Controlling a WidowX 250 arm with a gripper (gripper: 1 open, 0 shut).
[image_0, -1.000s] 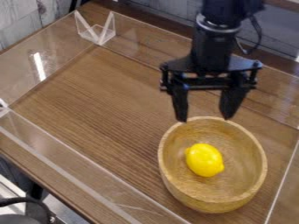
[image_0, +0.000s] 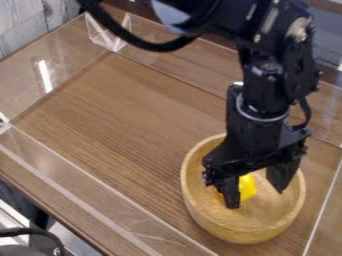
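Observation:
A black gripper (image_0: 257, 180) hangs open, reaching down into a round tan bowl (image_0: 234, 228) at the lower right. A yellow object (image_0: 245, 208) lies in the bowl, largely hidden behind the gripper's fingers. Whether the fingers touch it is unclear.
A bare wooden surface (image_0: 100, 110) fills the left and middle, with clear edging along its left side. A clear angular object (image_0: 134, 35) stands at the top left. The bowl sits near the front right edge.
The gripper has come down and forward from above the back of the bowl into it, now covering much of the yellow object.

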